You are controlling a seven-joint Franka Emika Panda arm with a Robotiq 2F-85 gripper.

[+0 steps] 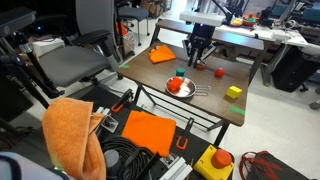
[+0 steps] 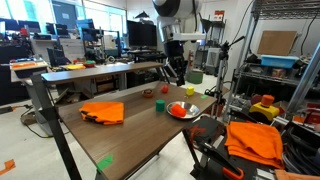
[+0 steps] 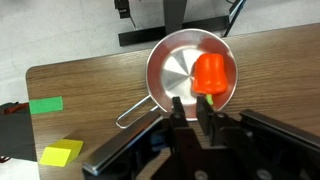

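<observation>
A silver pan (image 1: 179, 94) with a wire handle rests on the wooden table. In it lies a red-orange toy vegetable (image 3: 209, 74) with a green tip, toward one side of the bowl; the rest of the pan's floor looks bare. My gripper hangs above the table, its dark fingers apart and nothing visible between them. Seen from outside, the gripper (image 1: 194, 62) is clear of the pan, higher and behind it. A teal cup (image 2: 160, 104) stands beside the pan.
A yellow block (image 1: 234, 92), a red item (image 1: 219, 72) and an orange cloth (image 2: 102, 112) are also on the table. A brown round thing (image 2: 148, 93) sits near the back. Bare wood (image 2: 125, 140) lies toward one end.
</observation>
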